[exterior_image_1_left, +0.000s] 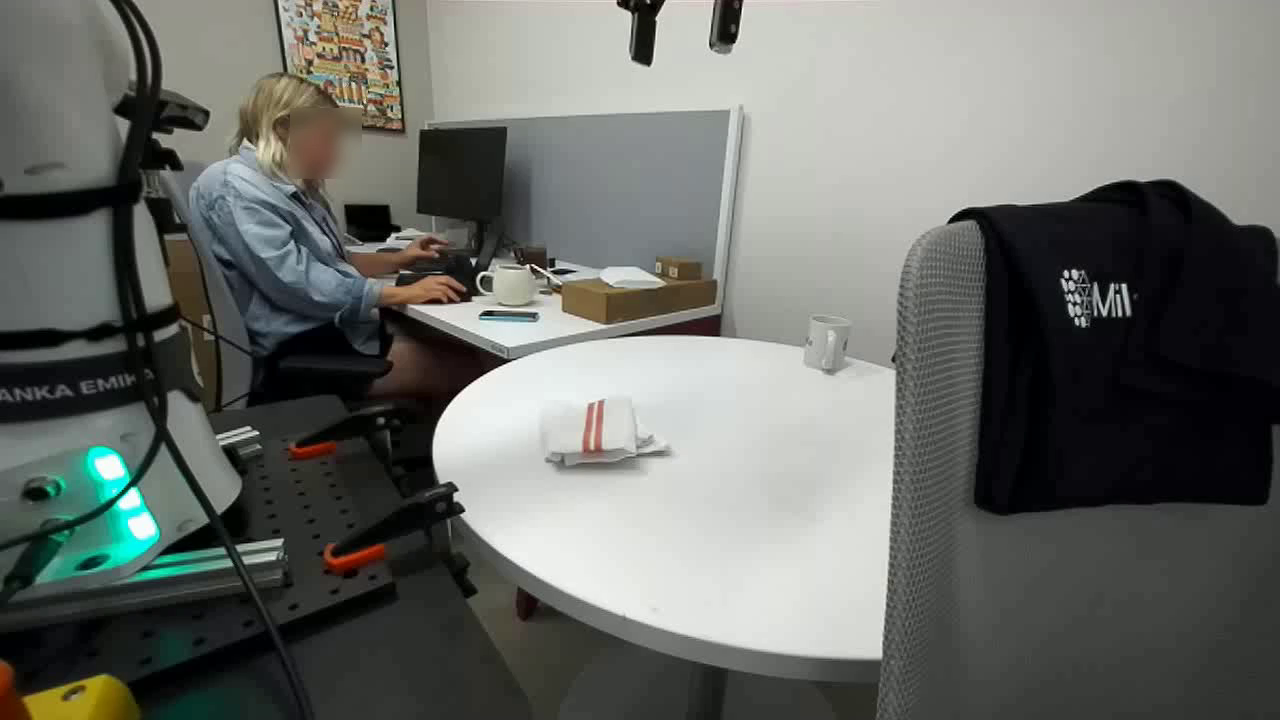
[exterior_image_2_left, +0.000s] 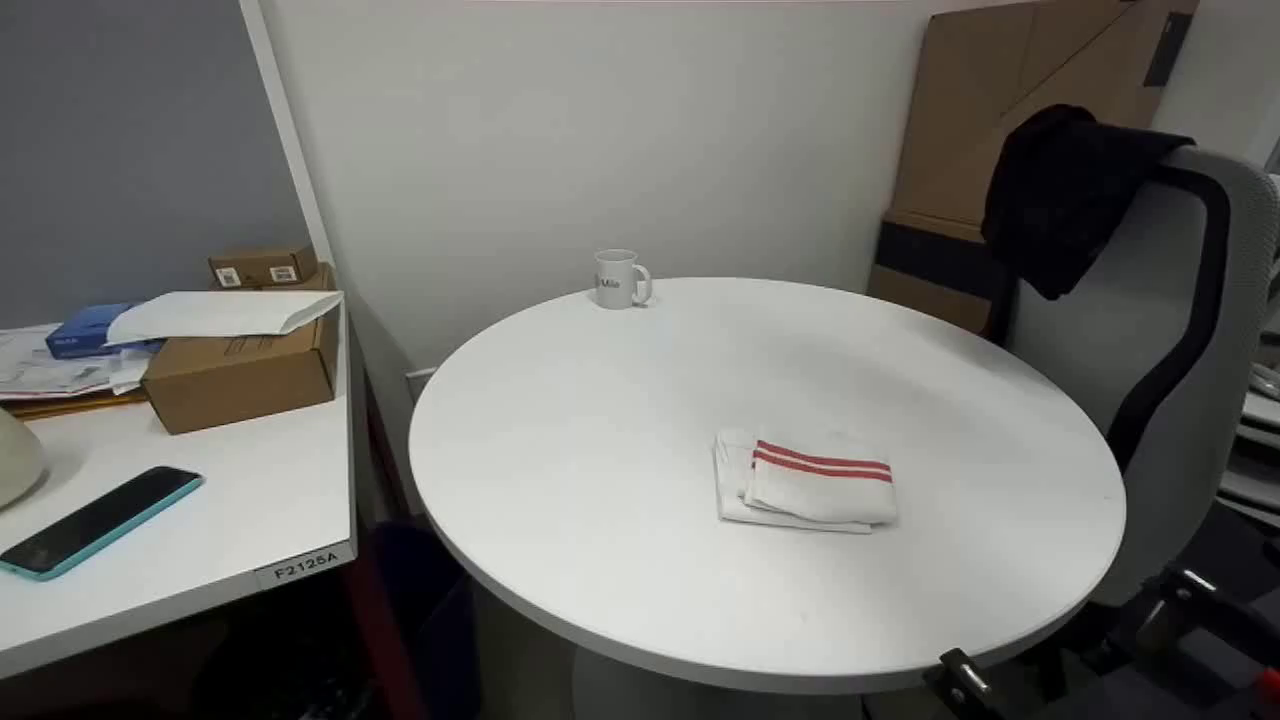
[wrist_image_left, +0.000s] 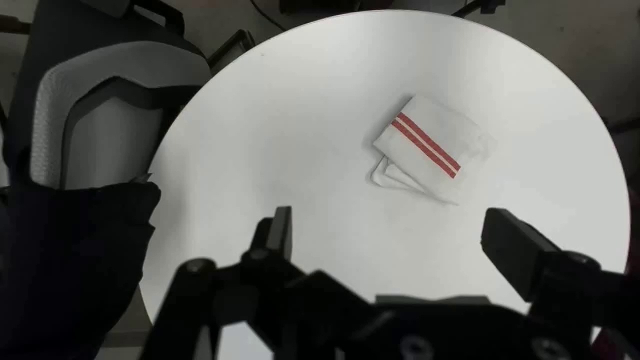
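A white cloth with two red stripes (exterior_image_1_left: 597, 430) lies folded on the round white table (exterior_image_1_left: 720, 576). The wrist view shows the cloth (wrist_image_left: 429, 141) from above, with a loose layer sticking out at one side. Toward the wall edge of the table a light grey mug (exterior_image_2_left: 615, 280) stands upright; it is not visible from the wrist. High above the table my gripper (exterior_image_1_left: 684, 30) appears only by its fingertips at the top of the first exterior view. Seen from the wrist, the gripper is open, its fingers wide apart with only tabletop below the gap.
A grey chair (exterior_image_1_left: 930, 480) with a black garment (exterior_image_1_left: 1128, 360) over its back stands against the table. A person (exterior_image_1_left: 288, 240) sits at a desk (exterior_image_2_left: 276, 468) close by, which holds cardboard boxes and a phone (exterior_image_2_left: 102, 522). Most of the tabletop is bare.
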